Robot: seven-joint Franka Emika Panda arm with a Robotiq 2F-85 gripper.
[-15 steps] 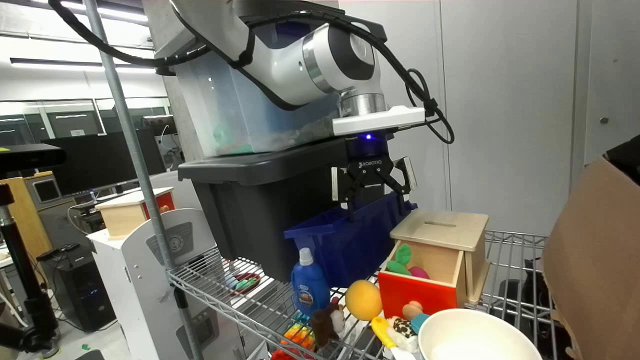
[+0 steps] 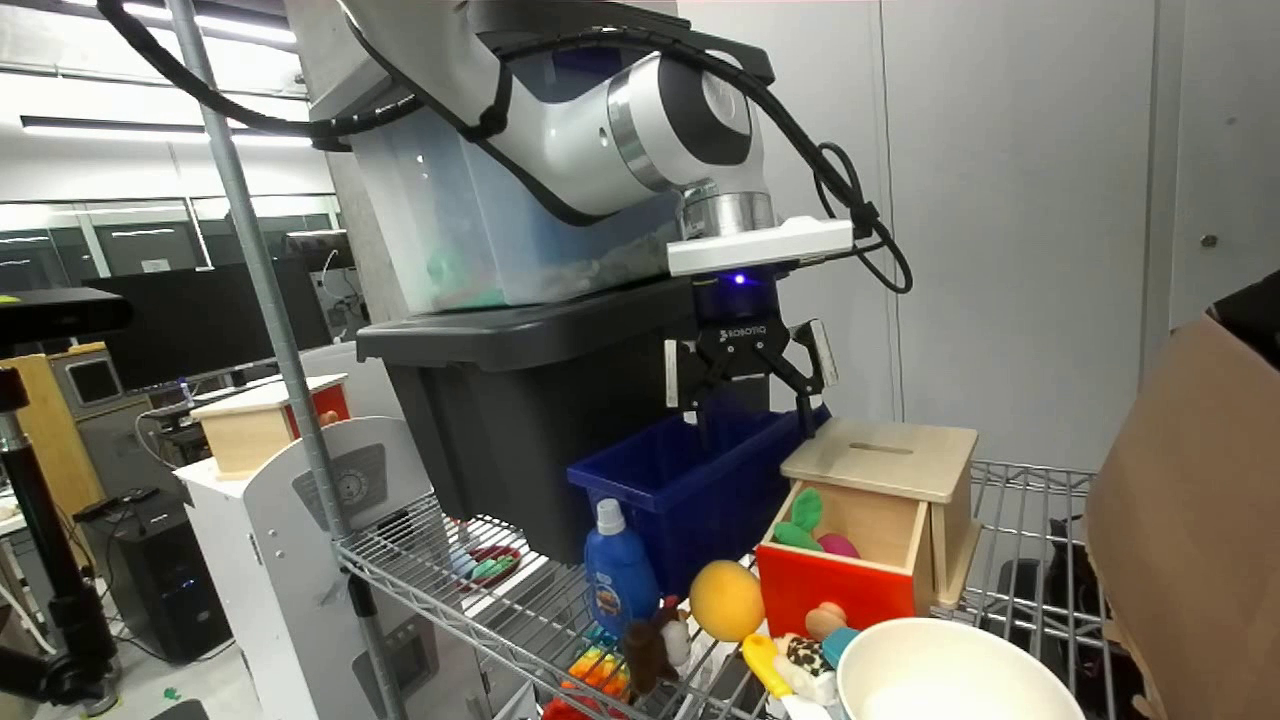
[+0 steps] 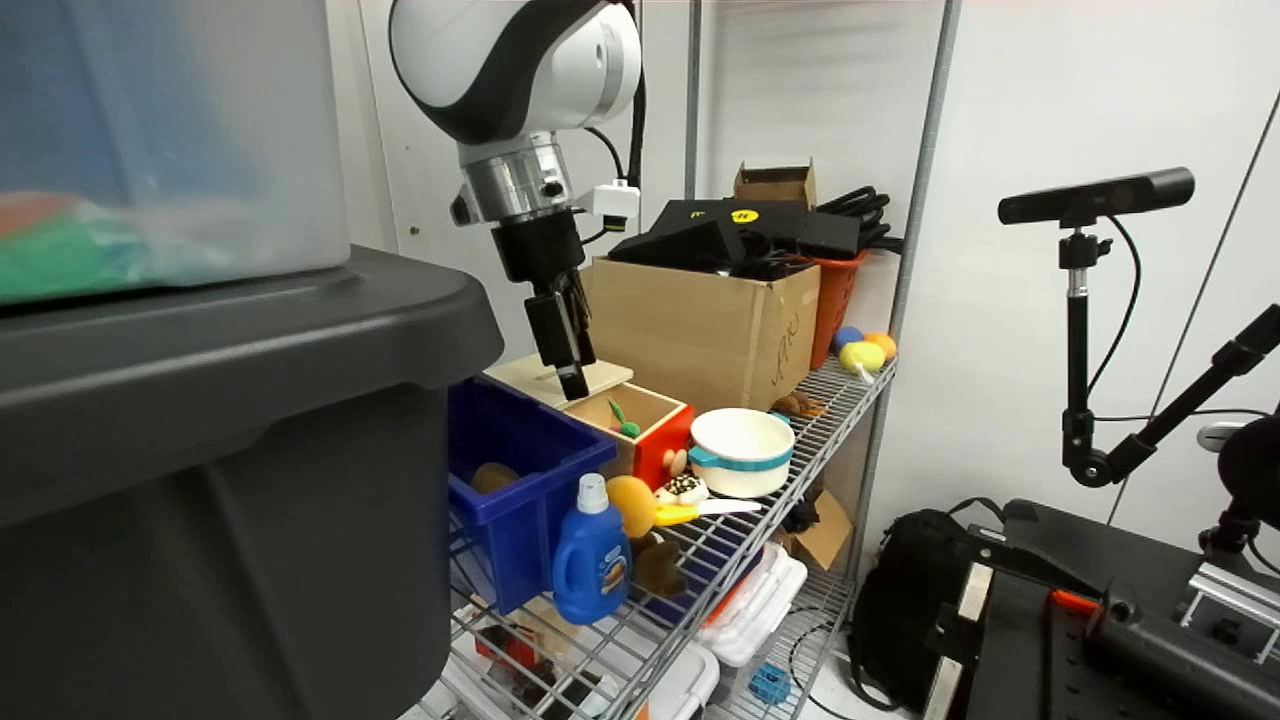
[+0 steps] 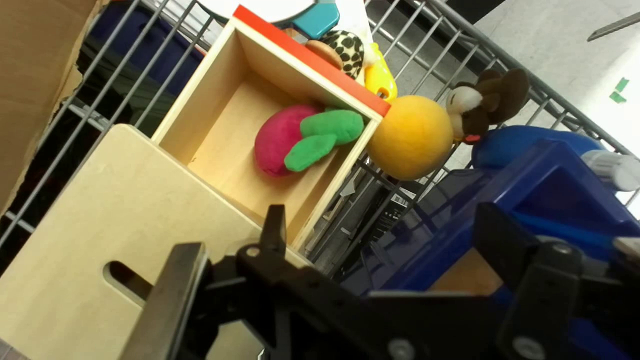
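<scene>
My gripper (image 2: pixel 753 418) hangs with its fingers wide apart, nothing visible between the fingers. In exterior view 1 its fingertips overlap the upper rim of a deep blue bin (image 2: pixel 666 516); whether they touch it I cannot tell. The bin stands upright on the wire shelf, a brown thing (image 3: pixel 494 476) inside. Beside it is a wooden box (image 4: pixel 84 234) whose red-fronted drawer (image 4: pixel 207 129) is pulled out. A magenta plush vegetable (image 4: pixel 277 147) with green leaves lies in that drawer. In the wrist view, one finger (image 4: pixel 274 228) overlaps the drawer's edge and the other the bin.
A blue detergent bottle (image 2: pixel 620 576), a yellow-orange ball (image 2: pixel 727 600) and a brown plush toy (image 4: pixel 504 96) sit by the shelf's front edge. A white pot (image 3: pixel 744 444) stands before the drawer. A large grey tote (image 2: pixel 528 408) and cardboard box (image 3: pixel 696 330) flank the space.
The blue bin, tilted one second ago with its side wall raised around the fingertips, now sits level and its inside shows. My gripper has barely moved.
</scene>
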